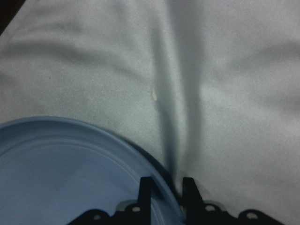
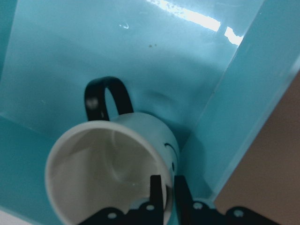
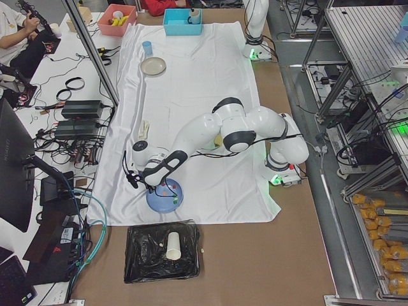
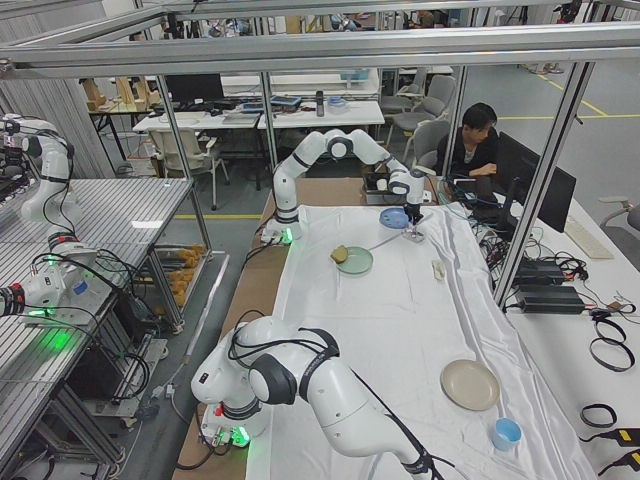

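Observation:
A blue plate (image 3: 164, 201) (image 1: 70, 183) lies on the white cloth, with my left gripper low over its rim, its two fingertips apart on either side of the edge. In the right wrist view a white mug (image 2: 75, 178) with a black handle sits in a light blue bin (image 2: 225, 117), seen also at the back of the left camera view. My right gripper straddles the mug's wall, one finger inside and one outside; whether it grips the wall firmly is hard to tell.
A beige plate (image 3: 153, 65), a blue cup (image 3: 147, 48), a green plate (image 4: 355, 262) and a red bin (image 3: 118, 25) stand around the cloth. A black-lined tray (image 3: 146, 255) with a white cylinder (image 3: 173, 245) lies beyond the cloth's near edge.

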